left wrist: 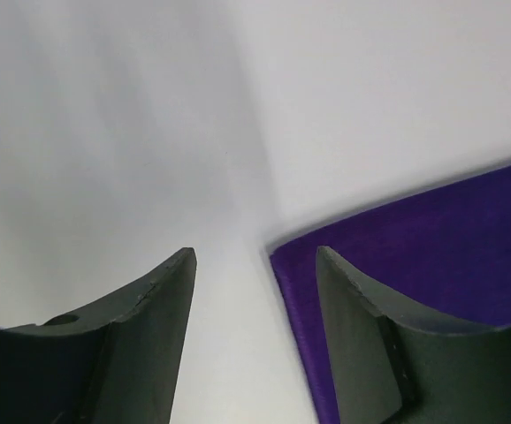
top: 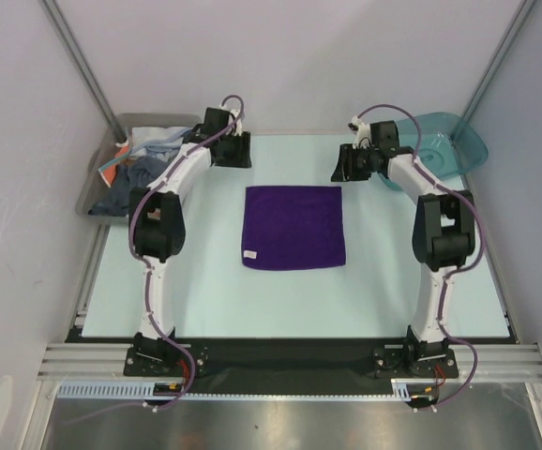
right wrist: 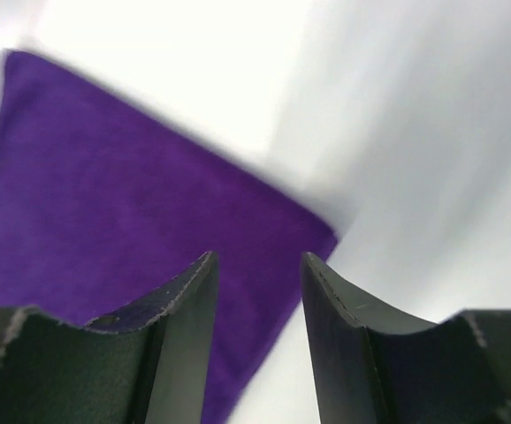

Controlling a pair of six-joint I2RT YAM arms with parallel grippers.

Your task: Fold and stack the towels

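Observation:
A dark purple towel (top: 294, 225) lies flat on the white table, with a small white tag at its near left corner. My left gripper (top: 243, 150) is beyond the towel's far left corner, open and empty; in the left wrist view that corner of the towel (left wrist: 304, 256) shows behind the right-hand finger. My right gripper (top: 342, 169) stands just past the far right corner, open as well. In the right wrist view the towel's corner (right wrist: 322, 234) appears ahead of the fingertips, with nothing gripped.
A grey bin (top: 102, 131) of crumpled towels stands at the back left, partly behind my left arm. At the back right sits an empty-looking teal basket (top: 459, 141). The table (top: 290, 305) in front of the towel is bare.

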